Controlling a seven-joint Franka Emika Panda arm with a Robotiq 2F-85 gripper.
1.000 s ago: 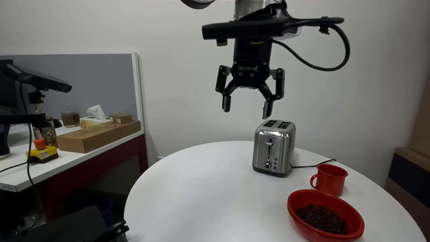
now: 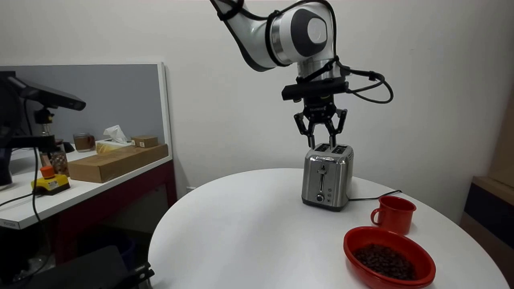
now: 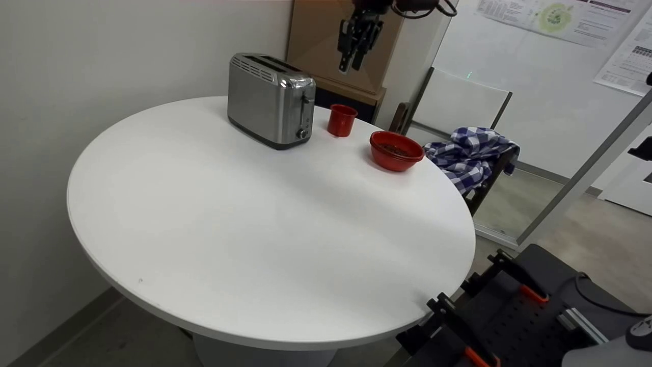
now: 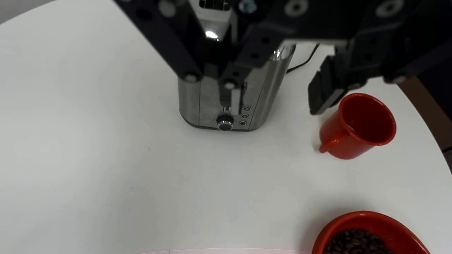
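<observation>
My gripper (image 2: 321, 142) points downward, part open, with nothing between its fingers. In exterior view 1 its tips overlap the top of the silver toaster (image 2: 323, 180). Exterior view 2 shows the gripper (image 3: 351, 62) apart from the toaster (image 3: 260, 98), off its lever end and above the height of the red mug (image 3: 342, 120). Dark gripper parts hide much of the toaster (image 4: 209, 103) in the wrist view; its knob stays visible. The upright mug (image 4: 364, 120) is right of it there, and a red bowl (image 4: 328, 230) of dark beans (image 4: 358, 243) is cut off below.
The round white table (image 3: 244, 232) has wide free room on the side away from the mug and bowl. A black cord (image 2: 373, 198) runs from the toaster behind the mug. The wall stands close behind the toaster.
The arm has moved away from exterior view 1's camera and slightly right, so the gripper looks smaller there and lines up with the toaster. Its fingers have come closer together. Toaster, mug and bowl have not moved.
</observation>
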